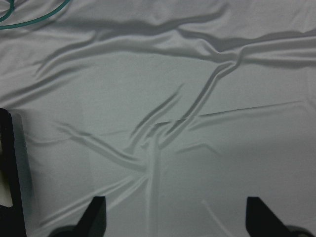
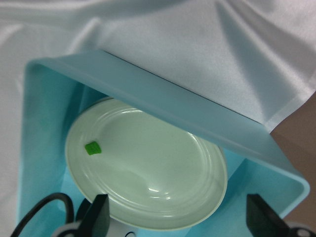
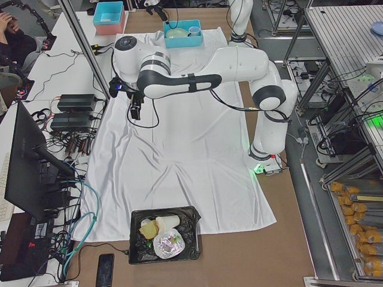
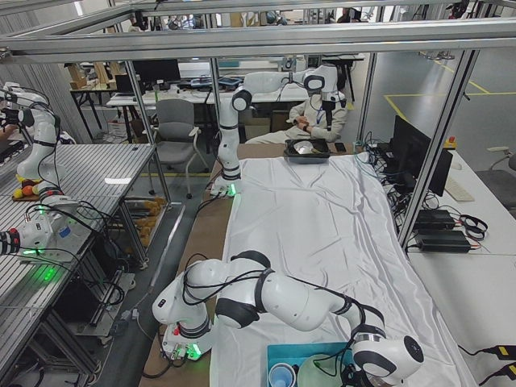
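My right gripper is open over a light blue bin (image 2: 140, 81), which holds a pale green plate (image 2: 153, 163) with a small green piece (image 2: 93, 147) on it; nothing shows held between its fingertips. In the camera left view a blue cup (image 3: 194, 31) stands in that bin. My left gripper hangs open above the white cloth (image 1: 256, 148), nothing between its fingers. A black tray (image 3: 136, 251) at the cloth's near end in the camera left view holds a foil-covered item (image 3: 169, 244), a yellowish piece (image 3: 149, 230) and a white cylinder (image 3: 169, 222).
The middle of the cloth is clear. A monitor (image 3: 30, 167), cables and black boxes line the left side of the camera left view. A phone (image 3: 105, 269) lies beside the tray. A metal frame crosses above the table.
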